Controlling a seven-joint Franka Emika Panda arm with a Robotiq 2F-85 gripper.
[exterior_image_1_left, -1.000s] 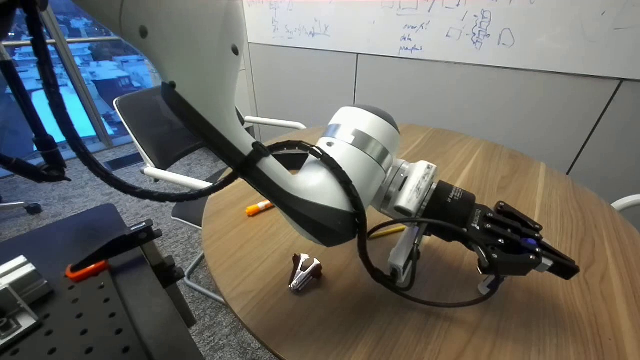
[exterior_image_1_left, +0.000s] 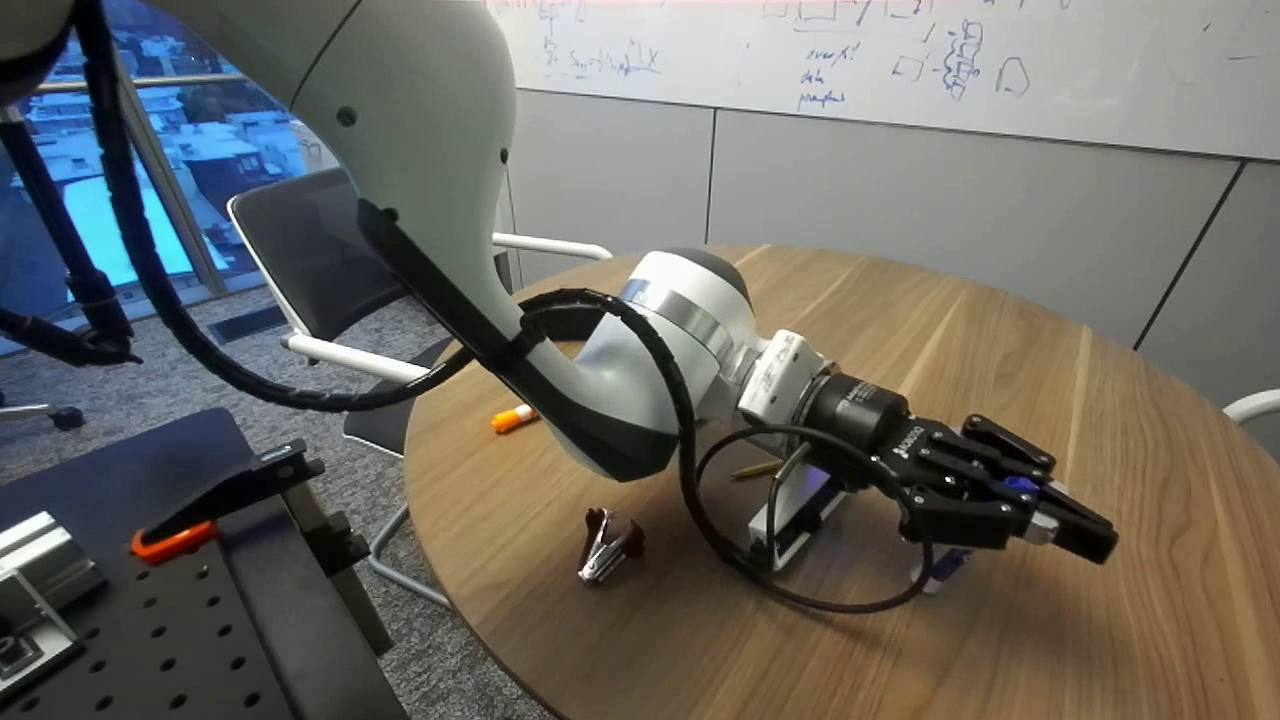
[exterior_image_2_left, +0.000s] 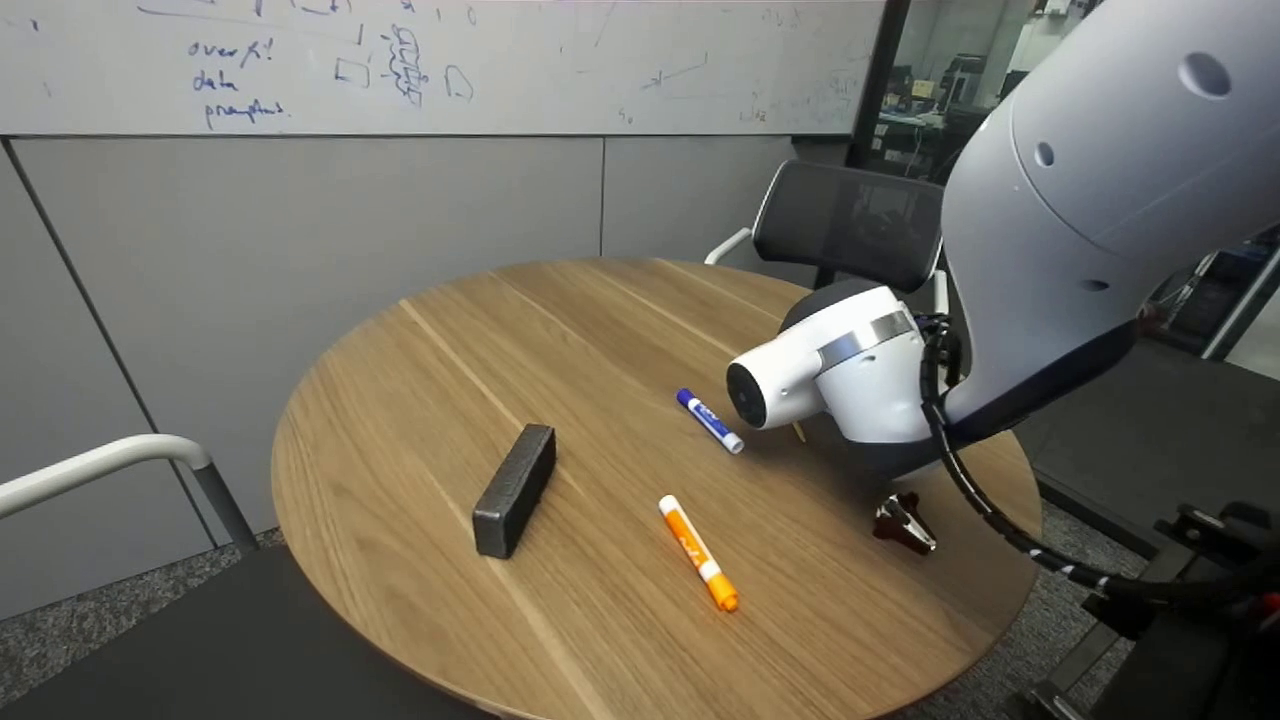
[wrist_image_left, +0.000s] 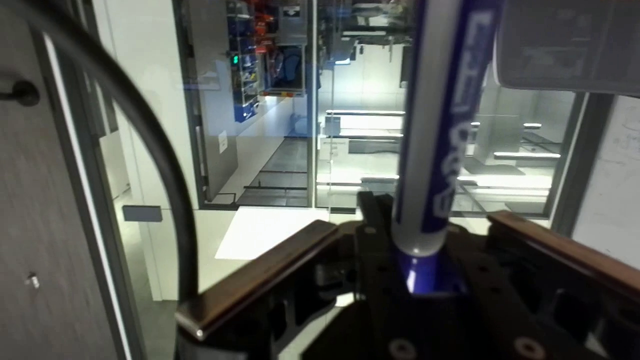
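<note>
A blue-and-white marker (wrist_image_left: 427, 150) stands between the fingers of my gripper (exterior_image_1_left: 1041, 510), which is shut on it. In the wrist view its grey-white barrel fills the right-centre, with the blue end down in the fingers. Exterior view 1 shows the white-tipped part of this marker (exterior_image_1_left: 950, 565) hanging tilted below the fingers, near the tabletop; whether it touches the wood I cannot tell. In exterior view 2 the arm hides the gripper, and a second blue marker (exterior_image_2_left: 710, 421) lies on the table left of the wrist.
On the round wooden table (exterior_image_2_left: 408, 396) lie a black block (exterior_image_2_left: 516, 491), an orange marker (exterior_image_2_left: 698, 553) and a dark red staple remover (exterior_image_2_left: 905, 523). A pencil (exterior_image_1_left: 757, 469) is partly behind the wrist. Free wood surrounds the gripper in exterior view 1.
My gripper has shifted left and slightly down in exterior view 1, carrying the marker along. More of the marker's lower part shows now. The table objects there stay put.
</note>
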